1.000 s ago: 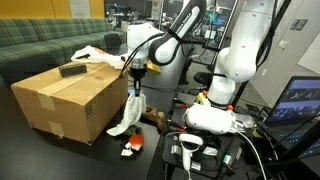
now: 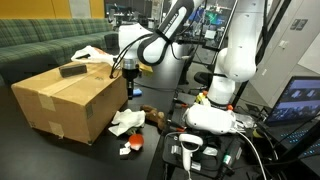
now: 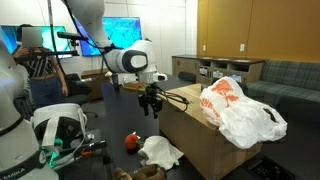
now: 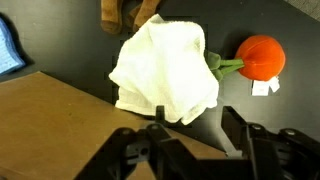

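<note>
A white cloth [image 4: 170,65] lies crumpled on the dark table; exterior view 1 shows the same cloth [image 2: 127,122] beside the cardboard box. Above it hangs my gripper, its fingers spread apart with nothing held between them. In the wrist view, the cloth is in front of and between the fingertips, its lower edge near them. A red-orange round object [image 4: 262,57] with a green part rests right of the cloth, close to its edge.
A large cardboard box [image 2: 65,102] stands beside the cloth, with white plastic [image 3: 243,112] on top. Brown objects [image 4: 125,12] lie beyond the cloth, and a blue item [image 4: 8,50] shows at the wrist view's left edge. A person [image 3: 140,75] stands behind the table.
The white cloth hung stretched down from my gripper before; now it lies lower, bunched on the table. My gripper has let go of it and is higher, clear of it.
</note>
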